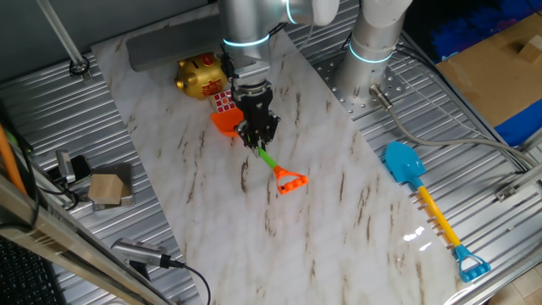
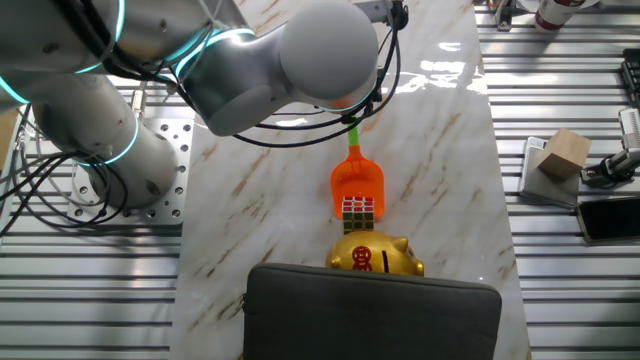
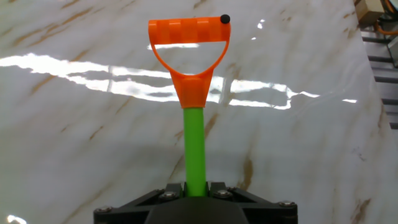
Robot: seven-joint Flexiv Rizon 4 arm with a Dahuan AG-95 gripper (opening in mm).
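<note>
A toy shovel with an orange blade [image 2: 357,183], a green shaft [image 3: 194,146] and an orange D-shaped handle [image 3: 189,30] is in all three views. My gripper is shut on the green shaft, its dark fingers close on both sides. From above, the arm covers the gripper and the handle in exterior view 2. Right at the blade's front edge stands a Rubik's cube [image 2: 358,213]; whether it rests on the blade or just touches it, I cannot tell. Behind the cube sits a gold piggy bank [image 1: 203,76].
A dark grey case [image 2: 370,315] stands behind the piggy bank. On the robot's base side lies a blue and yellow shovel [image 1: 434,212], partly past the tabletop's edge. A wooden block [image 1: 106,189] is off the opposite side. Much of the marble top [image 1: 339,246] is bare.
</note>
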